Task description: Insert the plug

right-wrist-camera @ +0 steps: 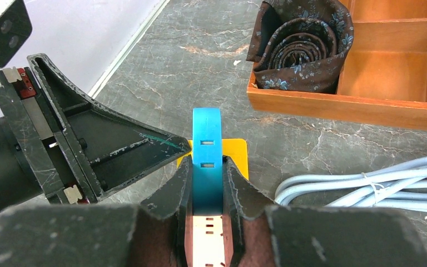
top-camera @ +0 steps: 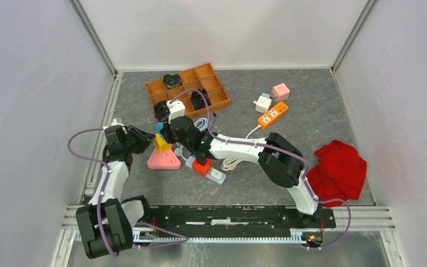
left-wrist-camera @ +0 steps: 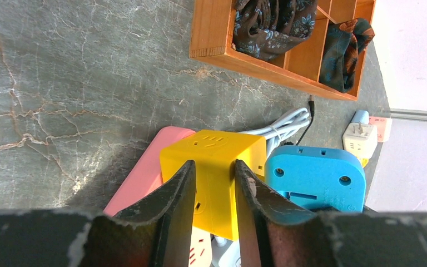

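Note:
A yellow plug block [left-wrist-camera: 200, 161] sits over the pink power strip [top-camera: 163, 162], with my left gripper shut on it at a near edge. Beside it is a blue plug, between the fingers of my right gripper; in the left wrist view it stands at the right of the yellow block. Whether the right fingers press on it is hard to tell. How either piece sits in the sockets below is hidden.
A wooden tray [top-camera: 205, 72] with dark cloths is at the back. Coiled cables [right-wrist-camera: 367, 183], an orange strip [top-camera: 272, 115], small adapters [top-camera: 262, 104] and a red cloth [top-camera: 336, 172] lie around. The back right is fairly clear.

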